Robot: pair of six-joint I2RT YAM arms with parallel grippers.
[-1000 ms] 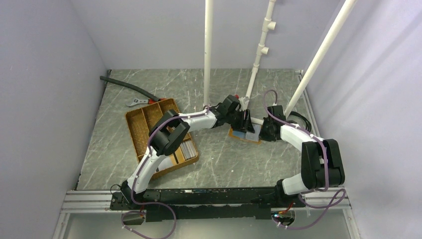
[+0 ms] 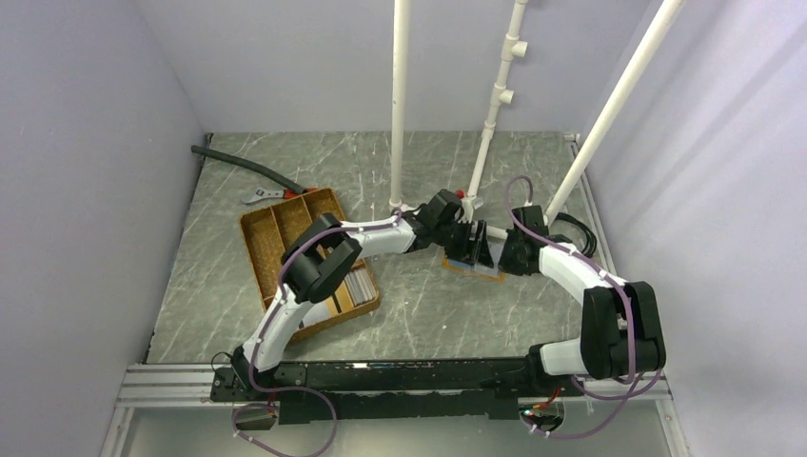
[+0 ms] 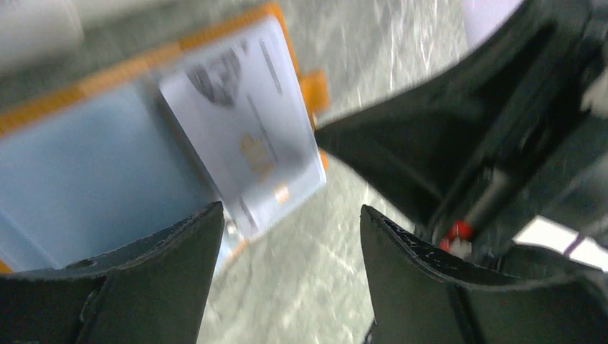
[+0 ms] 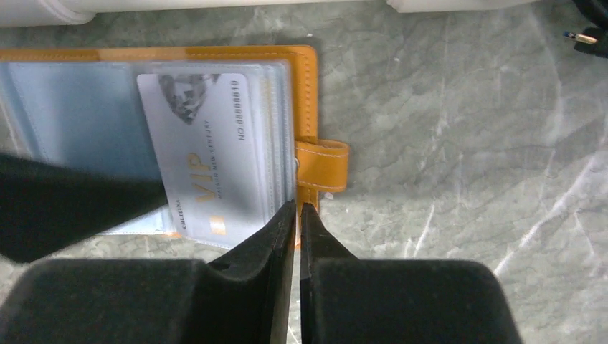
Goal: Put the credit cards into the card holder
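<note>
An orange leather card holder point(image 4: 321, 163) with clear sleeves lies open on the table. A white VIP card point(image 3: 251, 129) point(image 4: 204, 158) sits in its right-hand sleeve; the pale blue sleeve point(image 3: 100, 179) is beside it. My left gripper hangs over the holder's near edge, fingers apart with nothing seen between them. My right gripper is shut at the right edge of the sleeves; whether it pinches a sleeve or the holder is hard to tell.
A wicker tray point(image 2: 257, 248) with more cards stands at left. White pipes point(image 2: 398, 105) rise behind the holder, and a black cable point(image 2: 585, 233) lies at right. The near middle of the table is clear.
My left gripper has shifted slightly right and toward the front over the holder. The right arm has moved slightly toward the front and to the right.
</note>
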